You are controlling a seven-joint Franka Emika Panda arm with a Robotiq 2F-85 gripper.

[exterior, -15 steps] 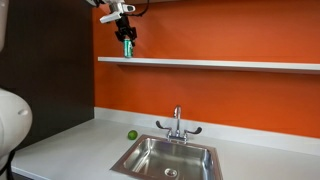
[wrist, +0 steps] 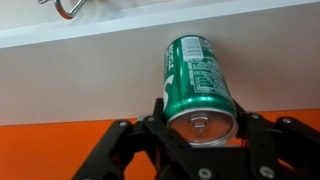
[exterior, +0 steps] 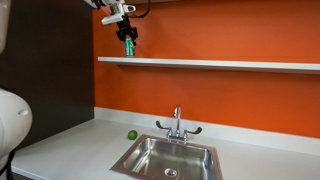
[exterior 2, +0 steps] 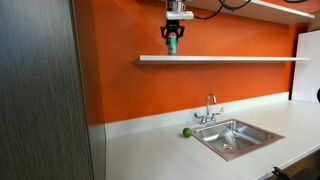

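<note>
A green can (exterior: 129, 48) is upright at the left part of the white shelf, its base at or very near the shelf surface. From above, my gripper (exterior: 127, 36) is shut on the can's upper end. In exterior view 2 the can (exterior 2: 172, 45) shows below the gripper (exterior 2: 173, 30), close to the shelf's left end. The wrist view looks down on the can (wrist: 197, 75), with its metal top between the dark fingers. Whether its base touches the shelf cannot be made out for certain.
The long white shelf (exterior: 220, 65) is bare to the right of the can. Below, a steel sink (exterior: 170, 160) with a faucet (exterior: 177, 125) is set in the white counter (exterior: 90, 145). A round green object (exterior: 132, 135) lies left of the sink. Another shelf (exterior 2: 265, 10) runs above.
The can and my gripper stay at nearly the same spot over the shelf, with at most a very slight shift. Nothing else has visibly moved.
</note>
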